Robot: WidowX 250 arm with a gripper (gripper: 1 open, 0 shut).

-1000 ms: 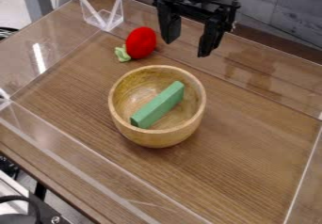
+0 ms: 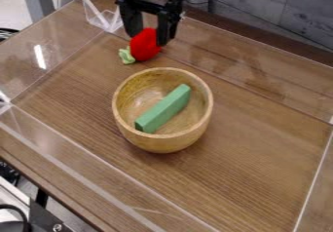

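Observation:
A red vegetable with a green stem (image 2: 146,42) lies on the wooden table at the upper middle. My dark gripper (image 2: 151,19) hangs open just above it, partly over its top. Below, a wooden bowl (image 2: 196,131) holds a green bar (image 2: 163,110) lying diagonally.
A clear plastic object (image 2: 101,12) stands at the upper left, beside the gripper. The table (image 2: 254,177) is bare on the right and at the lower left. A raised edge runs along the back right.
My gripper has moved left from above the right middle of the table to over the red vegetable. The vegetable and bowl appear unmoved.

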